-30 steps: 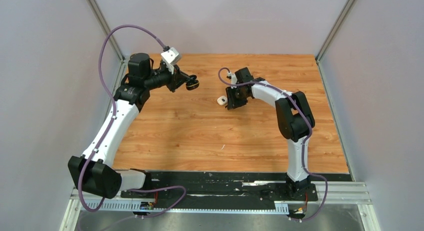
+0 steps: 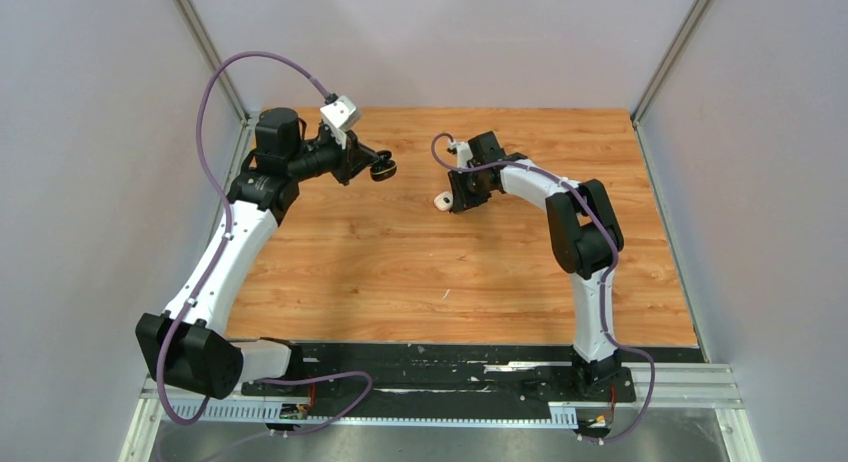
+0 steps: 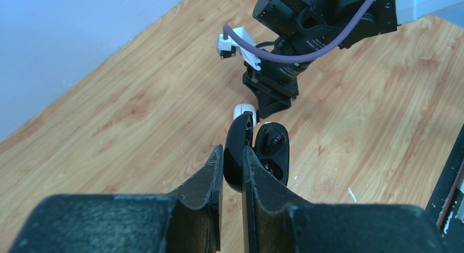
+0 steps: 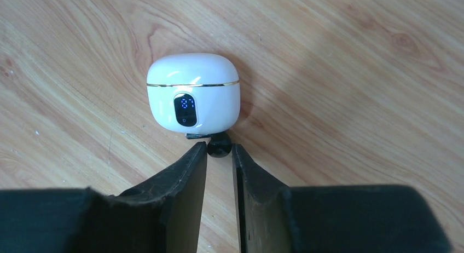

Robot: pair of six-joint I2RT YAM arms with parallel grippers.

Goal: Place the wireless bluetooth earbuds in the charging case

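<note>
In the top view my left gripper [image 2: 368, 158] holds an open black charging case [image 2: 384, 170] in the air at the centre left; the left wrist view shows it shut on the case [image 3: 271, 143]. My right gripper [image 2: 459, 197] is low on the table by a white case [image 2: 442, 201] with a small display [image 4: 185, 110]. In the right wrist view a small dark earbud [image 4: 219, 146] lies against the white case's near side, right at my right fingertips, which are slightly apart; whether they grip it I cannot tell.
The wooden table [image 2: 360, 272] is mostly clear in front and between the arms. Walls border it at the back and sides; a dark strip with rails runs along the front edge.
My right arm has shifted slightly toward the back and left, closer to the white case. My left arm and the black case look unchanged.
</note>
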